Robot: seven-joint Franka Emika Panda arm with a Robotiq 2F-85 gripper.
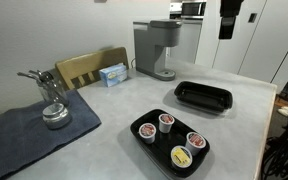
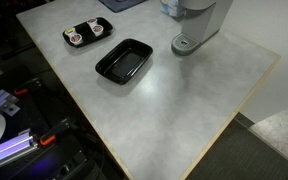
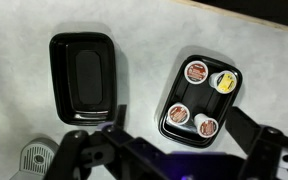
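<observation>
A black tray (image 3: 215, 79) holds several coffee pods. Three have reddish lids, such as one pod (image 3: 196, 72), and another pod (image 3: 222, 82) is yellow-lidded. Beside it lies an empty black tray (image 3: 110, 85), also seen as the empty tray (image 1: 203, 88) in exterior view 1. My gripper is open high above the table, its fingers spread wide with nothing held between them. Only its lower part shows at the top right of exterior view 1.
A grey coffee maker (image 1: 155, 50) stands behind the empty tray, near a blue box (image 1: 114, 74). At the left, a jar (image 1: 56, 115) and a utensil holder (image 1: 50, 88) rest on a dark cloth (image 1: 24, 140). Bare table surrounds both trays.
</observation>
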